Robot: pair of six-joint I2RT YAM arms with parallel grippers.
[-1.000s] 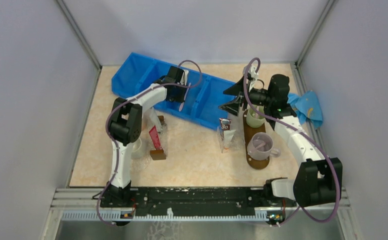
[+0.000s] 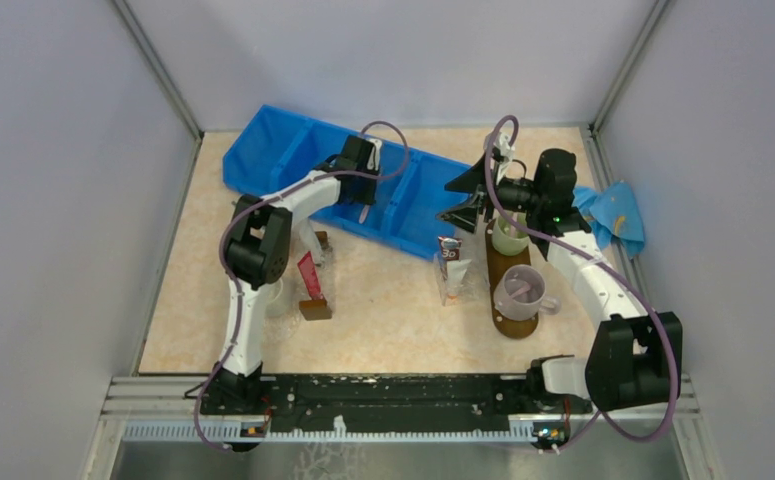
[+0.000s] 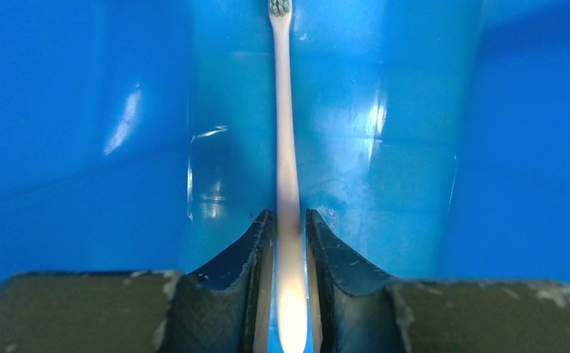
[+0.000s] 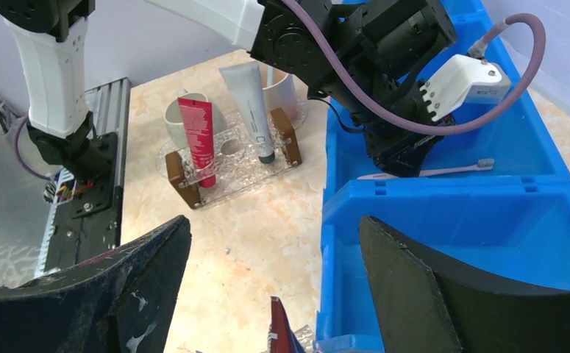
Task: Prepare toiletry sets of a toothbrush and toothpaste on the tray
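Note:
In a middle compartment of the blue tray [image 2: 418, 245] lies a pale pink toothbrush, its head showing in the right wrist view. Low over its handle, my left gripper stands narrowly open, one finger on each side, with slim gaps showing. My right gripper is wide open and empty, above the tray's right-end compartment. A red toothpaste tube [image 4: 198, 136] and a grey-white tube [image 4: 252, 103] stand in a clear holder left of the tray's front. Another white tube [image 2: 457, 272] and a dark-labelled one [image 2: 450, 250] stand front right.
A lilac mug [image 2: 520, 292] and a green cup [image 2: 509, 238] stand on a brown board [image 2: 503, 327] at right. A pale cup [image 2: 276, 297] is at left, partly behind my left arm. A blue cloth [image 2: 615, 215] lies far right. The front middle table is clear.
My left gripper has shifted slightly to the right along the tray, and the toothbrush handle's visible end has shifted a little beside it. The right arm has stayed still.

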